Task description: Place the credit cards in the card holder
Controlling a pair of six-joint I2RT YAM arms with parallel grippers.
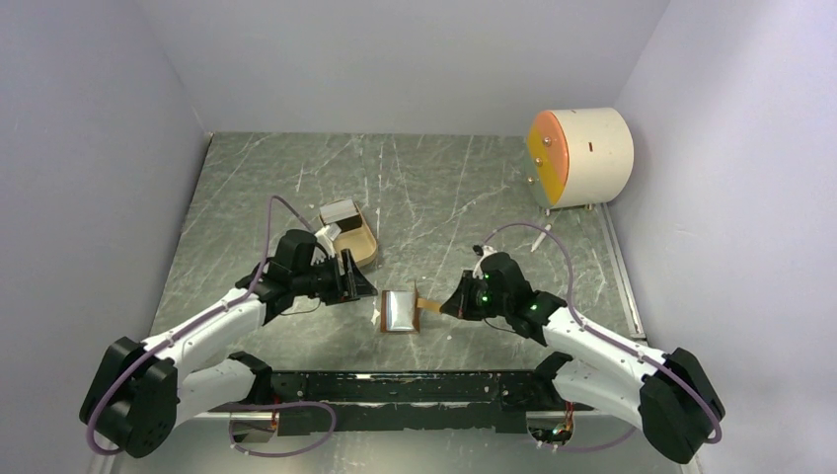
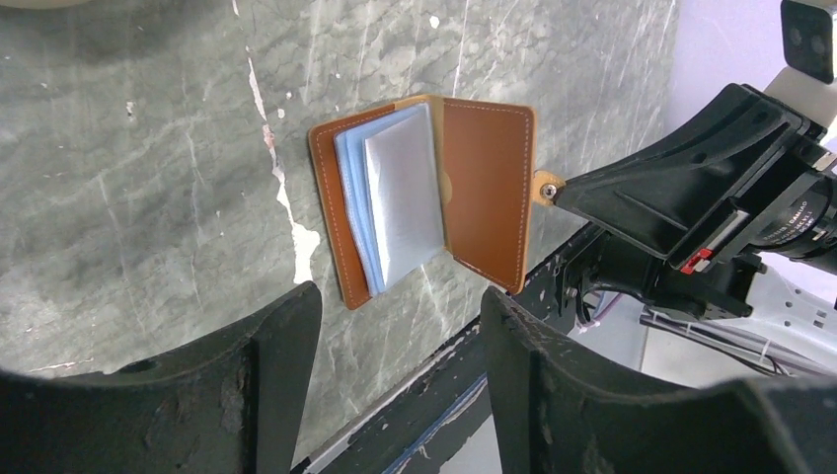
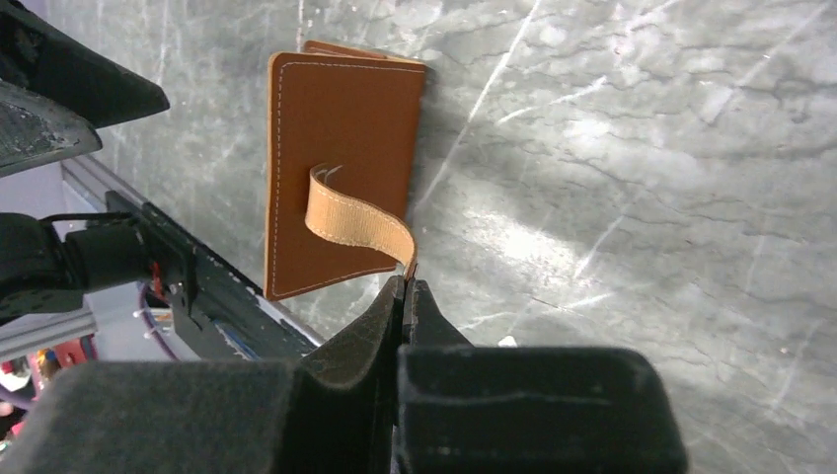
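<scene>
The brown leather card holder [image 2: 486, 188] lies open on the table, with clear and bluish plastic sleeves [image 2: 400, 197] showing. In the right wrist view its brown cover [image 3: 345, 118] stands toward the camera with a tan strap [image 3: 360, 222]. My right gripper is shut on the strap's end. My left gripper hovers open left of the holder, with nothing between its fingers. I cannot make out any credit cards clearly.
A beige tray [image 1: 354, 245] with a pale, dark-sided block [image 1: 339, 210] sits behind my left gripper. A white drum-shaped cabinet [image 1: 592, 158] and a small white stick [image 1: 541, 238] are at the back right. The table's middle back is clear.
</scene>
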